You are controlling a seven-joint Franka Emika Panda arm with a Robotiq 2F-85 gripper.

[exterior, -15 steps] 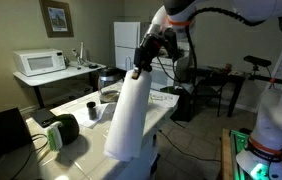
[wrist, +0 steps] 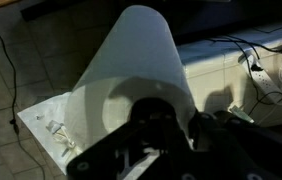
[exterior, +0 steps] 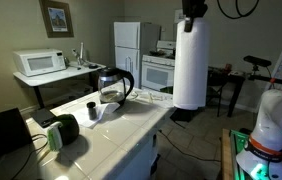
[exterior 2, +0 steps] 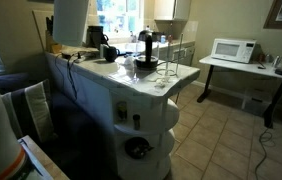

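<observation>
A large white paper towel roll (exterior: 191, 68) hangs upright, high in the air, in exterior view 1. Above it, my gripper (exterior: 193, 14) is shut on the roll's upper end. Exterior view 2 shows part of the white roll (exterior 2: 70, 22) at the upper left, cut off by the frame. In the wrist view the roll (wrist: 131, 55) fills the middle, and its dark core opening faces the camera; the exact finger contact is hard to make out.
The counter (exterior: 131, 118) holds a glass kettle (exterior: 112, 86), a dark cup (exterior: 91, 109) and a green-and-black object (exterior: 64, 130). A microwave (exterior: 40, 62) stands on the far table. Open floor (exterior: 186, 150) lies beyond the counter's right edge.
The roll has moved up and to the right with my gripper, away from above the counter. It was tilted a second ago and now hangs nearly vertical.
</observation>
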